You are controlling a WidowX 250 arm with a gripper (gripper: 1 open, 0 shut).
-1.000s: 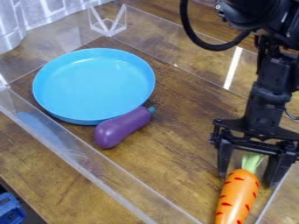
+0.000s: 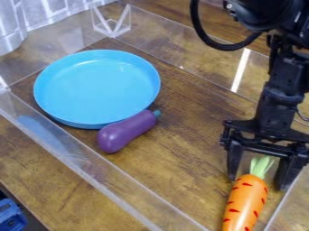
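Observation:
My black gripper point(image 2: 259, 162) is low at the right, open, its fingers either side of the pale green top of a toy carrot point(image 2: 247, 200). The orange carrot lies on the wooden surface, pointing toward the bottom edge. Whether the fingertips touch it I cannot tell.
A blue plate point(image 2: 96, 87) sits at the upper left, with a purple eggplant point(image 2: 123, 133) just below it. Clear plastic walls border the work area. A blue object point(image 2: 9, 217) is at the lower left corner. The middle of the wooden surface is free.

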